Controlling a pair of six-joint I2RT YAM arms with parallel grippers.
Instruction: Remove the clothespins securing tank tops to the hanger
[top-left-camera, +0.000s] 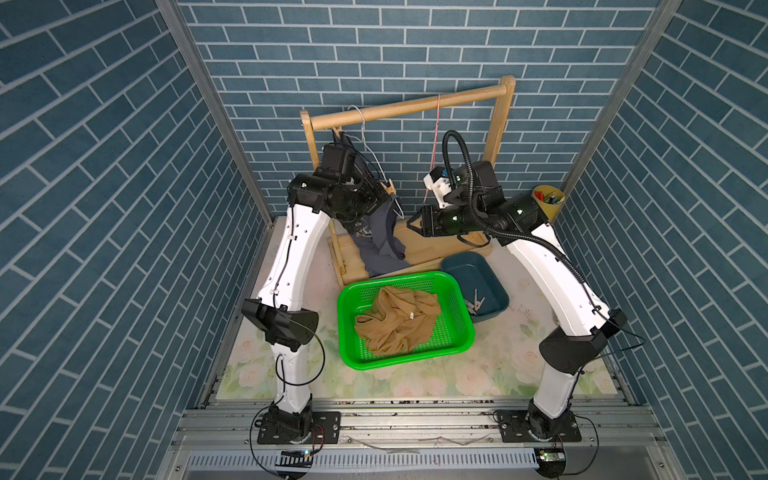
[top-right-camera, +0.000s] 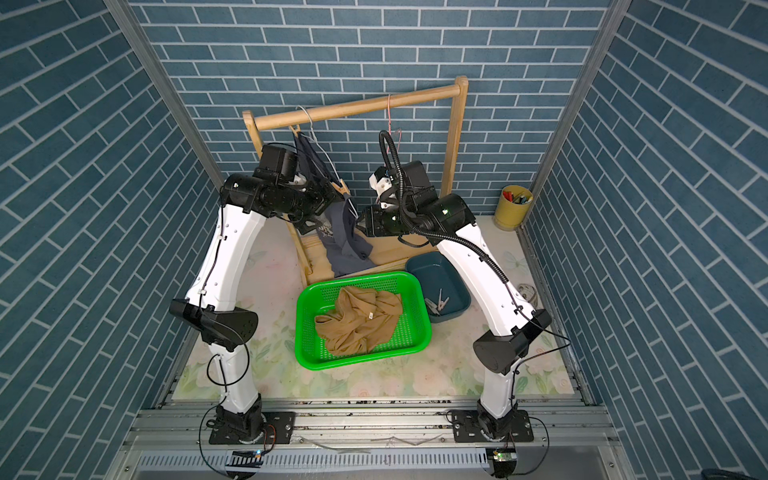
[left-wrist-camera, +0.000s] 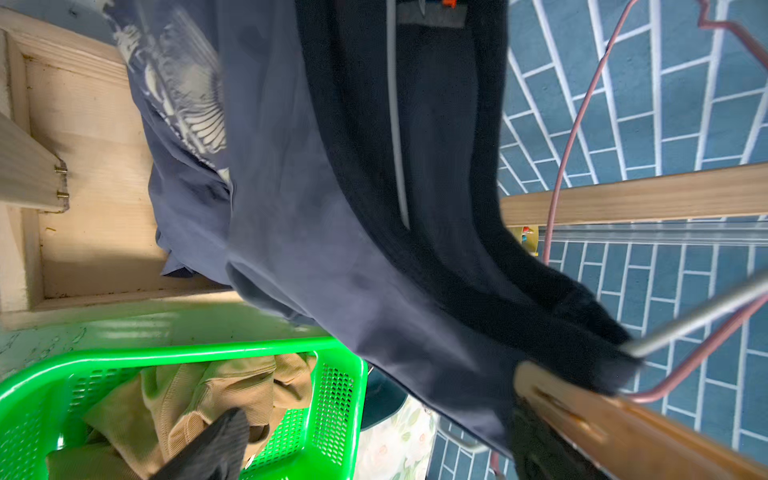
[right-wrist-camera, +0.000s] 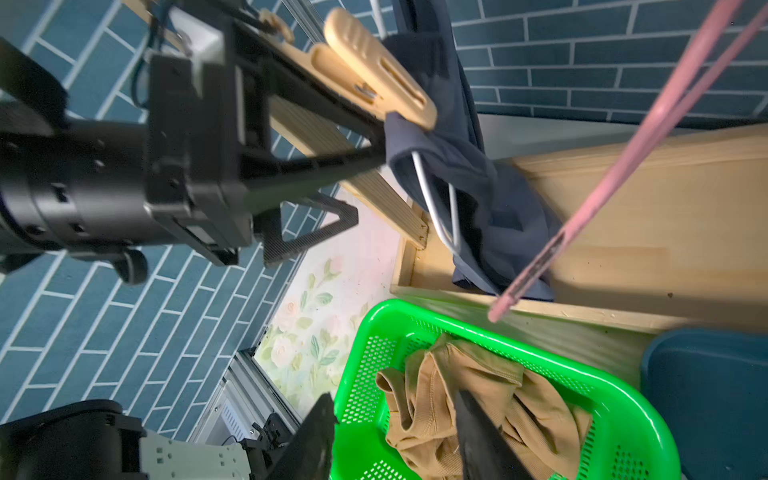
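Note:
A dark grey tank top (top-left-camera: 380, 248) hangs on a white hanger on the wooden rack. A wooden clothespin grips it, with my left gripper beside it; in the left wrist view that pin (left-wrist-camera: 592, 416) is at the open left gripper, close to the right finger. Another pin shows higher up at the left strap. My right gripper is open, apart from the cloth, beside a pink hanger (right-wrist-camera: 608, 184).
A green basket (top-left-camera: 348, 320) with brown cloth stands in front. A dark blue bin (top-left-camera: 488, 272) holding loose clothespins is to its right. A yellow cup (top-right-camera: 512, 212) stands at the back right.

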